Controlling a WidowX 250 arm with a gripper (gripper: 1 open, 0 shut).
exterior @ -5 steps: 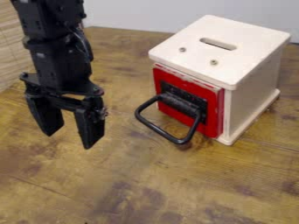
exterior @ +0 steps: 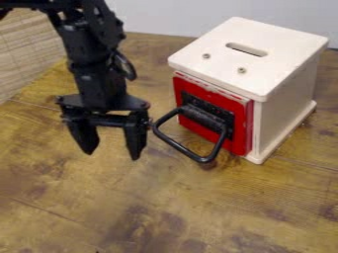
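Observation:
The black gripper (exterior: 111, 138) is open above the wooden table on the left, its two fingers pointing down with nothing between them. To its right stands a white wooden box (exterior: 278, 99) with a slot on top and a red front panel (exterior: 238, 136). A black bar handle (exterior: 200, 155) juts out from that front toward the gripper, low over the table, a short way from the fingers.
Bare table (exterior: 145, 208) fills the foreground and lower right. A woven mat (exterior: 27, 54) is at the upper left, and a pale wall runs along the back.
The gripper has moved right, toward the handle, and is a little higher in the picture than a second ago. The box and handle have not visibly moved.

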